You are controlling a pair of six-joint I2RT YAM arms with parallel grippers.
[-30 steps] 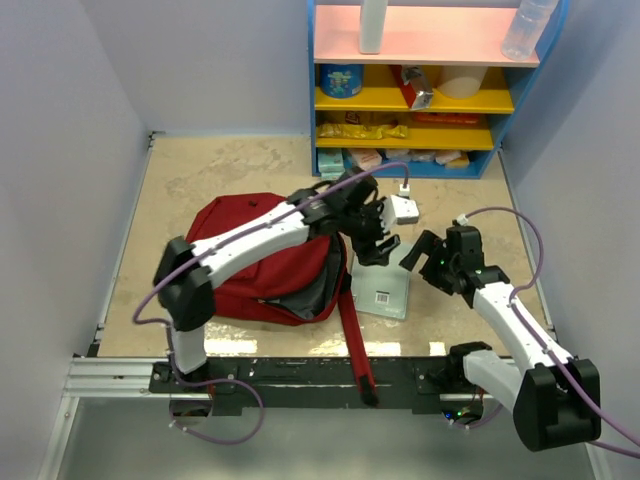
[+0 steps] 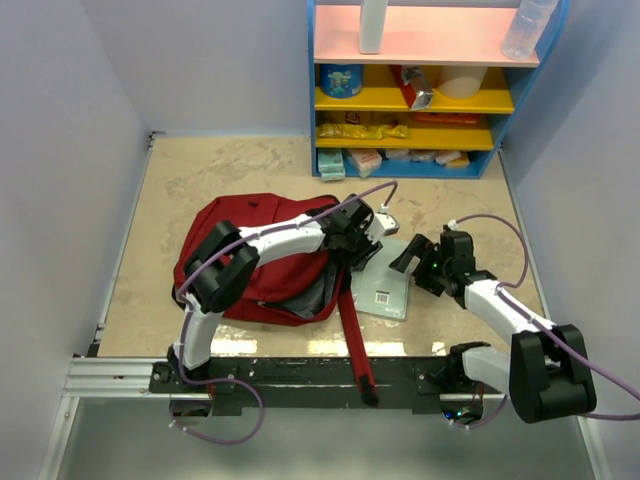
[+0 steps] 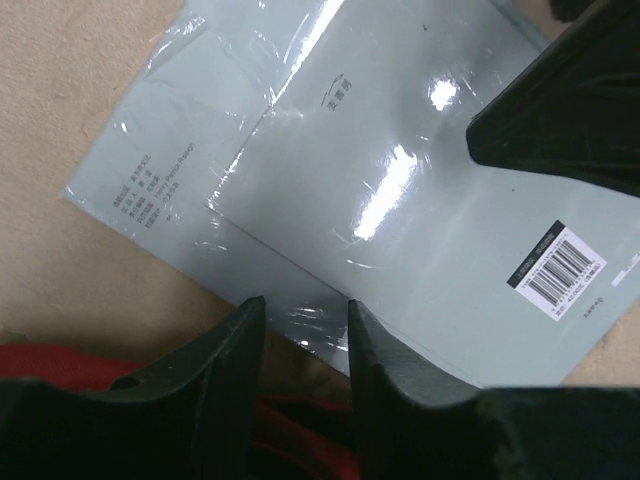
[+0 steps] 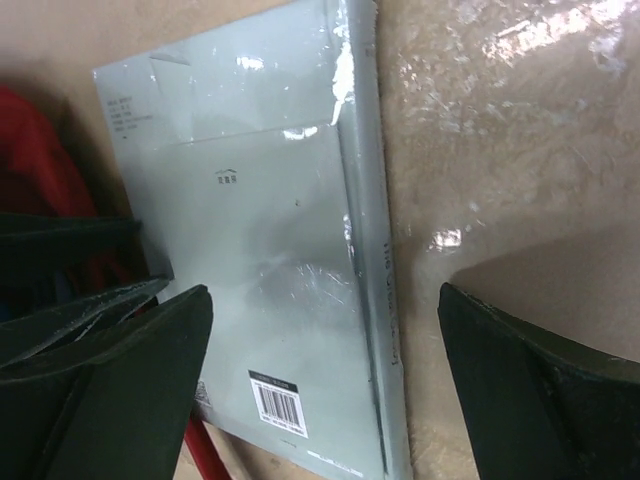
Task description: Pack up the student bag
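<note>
A grey, plastic-wrapped book [image 2: 385,295] with a barcode lies flat on the floor, just right of the red bag [image 2: 262,268]. My left gripper is over the book's bag-side edge, its fingers parted; that edge shows through the gap, and contact cannot be told. On the opposite side, my right gripper stands wide open, with the book's spine [image 4: 372,230] in view between its fingers. One black right finger [image 3: 570,120] reaches over the book in the left wrist view. The bag's dark opening [image 2: 305,300] faces the book.
A red strap [image 2: 356,345] trails from the bag toward the front edge. Behind, a blue shelf [image 2: 312,90] holds several packages, with a clear bottle [image 2: 528,28] on top. Floor right of the book is bare.
My left gripper has come down and left to the book's edge beside the bag. My right gripper has shifted slightly left toward the book. Bag and book stay in place.
</note>
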